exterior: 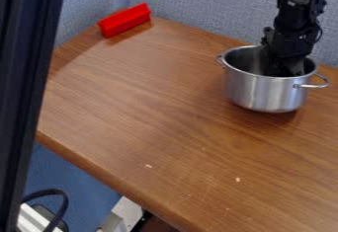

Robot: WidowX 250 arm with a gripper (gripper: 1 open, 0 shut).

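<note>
A steel pot [264, 92] with two side handles stands on the wooden table at the right. My black gripper [283, 60] reaches down from the top right into the pot. Its fingertips are hidden inside the dark interior, so whether it is open or shut, or has anything between its fingers, does not show.
A red block [125, 20] lies at the back left corner of the wooden table [158, 137], against the grey partition. The middle and front of the table are clear. A dark frame edge fills the left side, with a black cable below.
</note>
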